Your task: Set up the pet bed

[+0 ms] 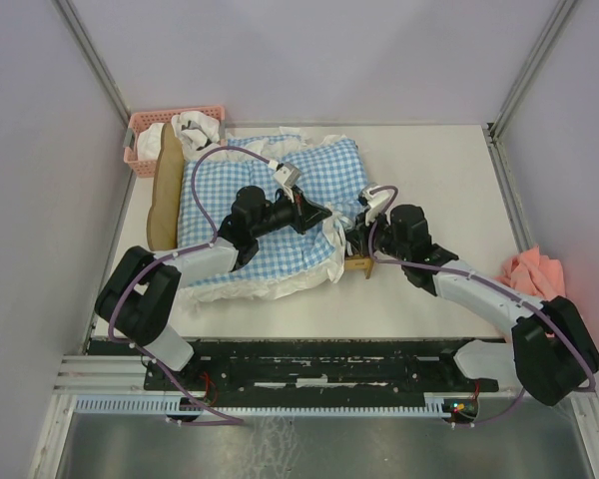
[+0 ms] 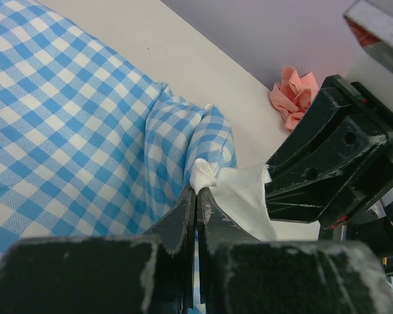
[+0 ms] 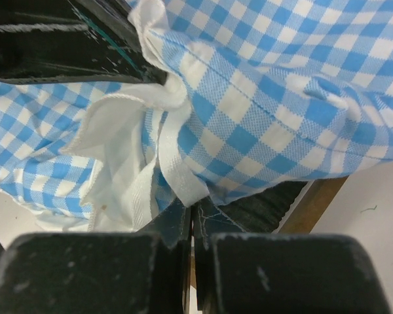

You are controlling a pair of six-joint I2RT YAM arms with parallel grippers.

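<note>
A blue-and-white checked cover (image 1: 215, 205) with white trim lies spread across the left and middle of the table. In the left wrist view, my left gripper is shut on a white edge of the checked cloth (image 2: 46, 124). My right gripper is shut at the cover's right end. A white strip (image 3: 173, 147) of the cover reaches its fingertips; whether they pinch it cannot be made out. Under the cloth there, part of a wooden frame (image 3: 313, 203) shows beside a dark surface (image 3: 265, 208). The rest of the frame is hidden.
A pink basket (image 1: 223, 113) with white cloths (image 1: 196, 130) stands at the back left, next to a long brown cushioned piece (image 1: 166, 190). Pink cloth (image 1: 532, 274) lies at the right edge. The table's back right (image 1: 429, 165) is bare.
</note>
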